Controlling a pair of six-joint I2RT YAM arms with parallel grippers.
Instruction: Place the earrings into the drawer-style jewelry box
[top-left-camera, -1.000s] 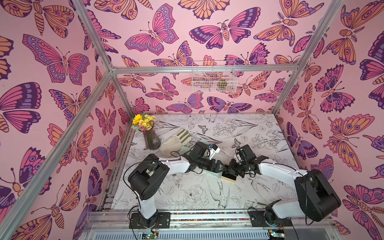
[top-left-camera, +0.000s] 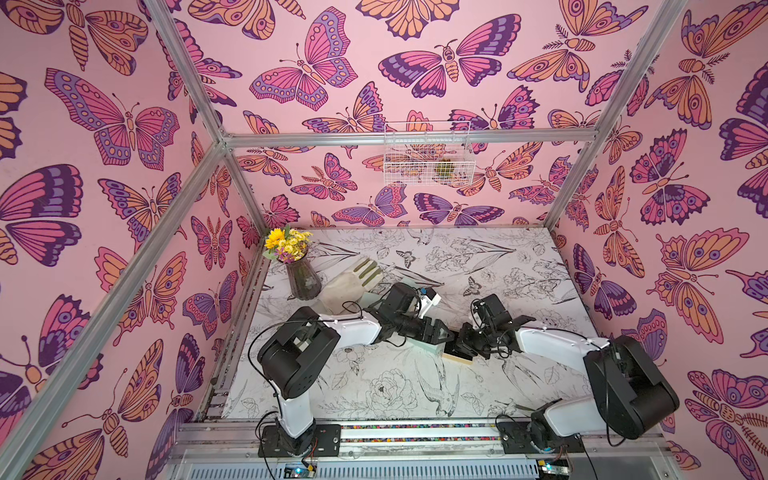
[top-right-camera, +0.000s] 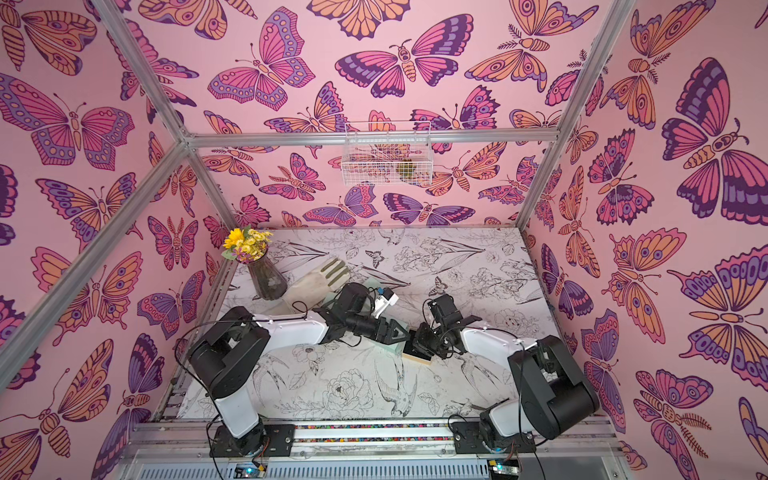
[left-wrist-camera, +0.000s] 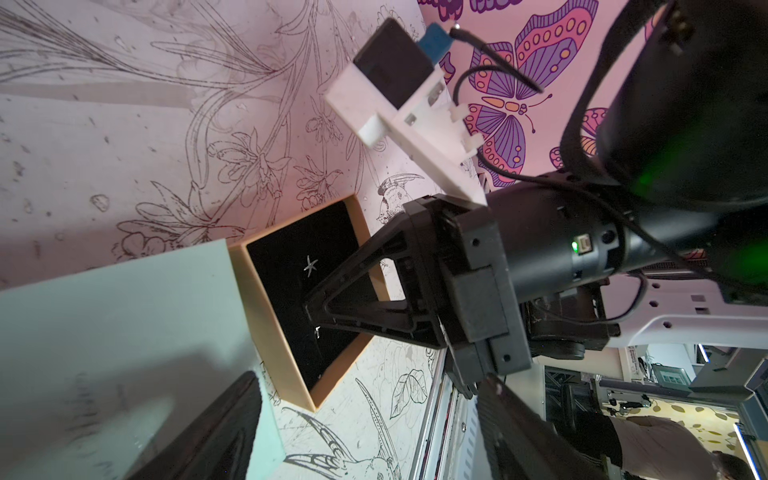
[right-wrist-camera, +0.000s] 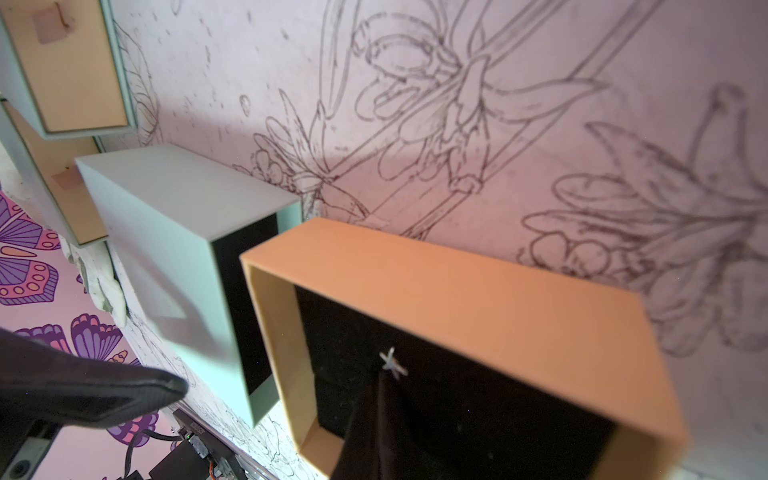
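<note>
A tan drawer (left-wrist-camera: 276, 352) with black lining sits pulled out beside its mint jewelry box sleeve (left-wrist-camera: 120, 336). One pale star-shaped earring (left-wrist-camera: 310, 265) lies on the lining, and another small pale piece (left-wrist-camera: 317, 332) shows at my right gripper's tips. My right gripper reaches down into the drawer, its fingers together; whether they pinch anything I cannot tell. In the right wrist view a star-shaped earring (right-wrist-camera: 392, 364) shows just beyond its fingertips (right-wrist-camera: 380, 416). My left gripper stands over the sleeve and drawer edge, fingers apart, nothing seen between them.
More mint boxes with tan insides (right-wrist-camera: 76, 72) stand behind the sleeve. A pale glove (top-left-camera: 344, 292) and a vase of flowers (top-left-camera: 302, 276) occupy the back left. The front and right back of the table are clear.
My right gripper has shifted slightly right and lower over the drawer within the last second. The left arm and the box look nearly unmoved.
</note>
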